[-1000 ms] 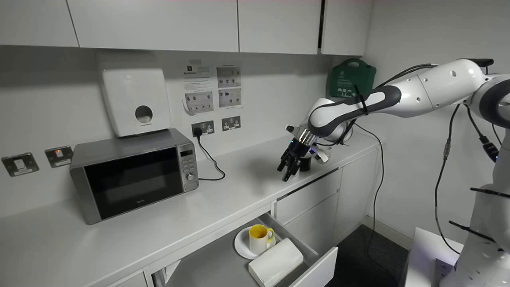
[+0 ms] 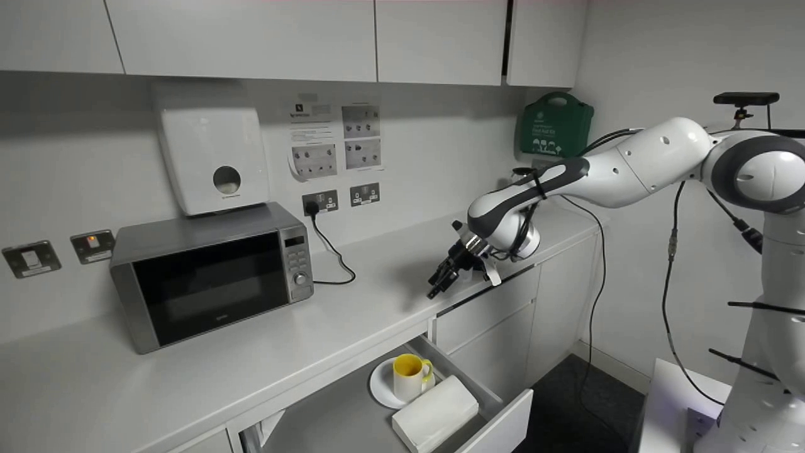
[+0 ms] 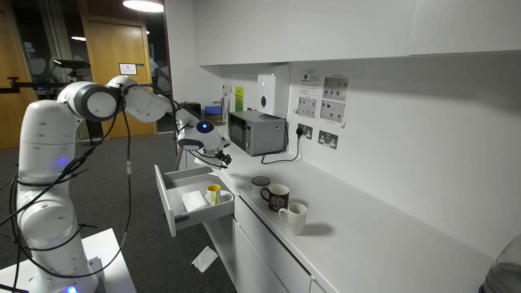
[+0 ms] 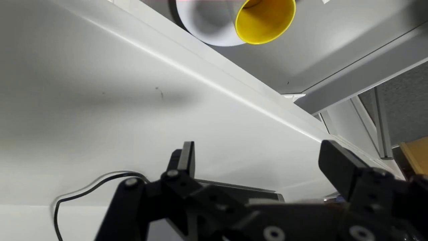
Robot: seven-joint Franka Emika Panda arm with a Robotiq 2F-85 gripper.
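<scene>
My gripper is open, its two black fingers wide apart with only bare counter [image 4: 132, 120] showing between and beyond them. It hangs over the worktop near the front edge, close to the pulled-out drawer [image 2: 332, 423]. Inside that drawer a white mug with a yellow inside [image 2: 409, 377] stands on a white plate [image 2: 383, 386]. A white box-like packet [image 2: 435, 414] lies beside them. In the wrist view the white mug with a yellow inside is at the top, apart from the fingers.
A microwave [image 2: 215, 268] with its black cable stands against the wall. In exterior view 2 a grey-white mug [image 3: 261, 185], a dark mug [image 3: 278, 197] and a white mug [image 3: 295, 218] stand on the counter. The counter before the microwave is clear.
The arm has shifted left and the gripper sits slightly lower and more tilted toward the drawer side. Mug, plate, packet and drawer have not moved.
</scene>
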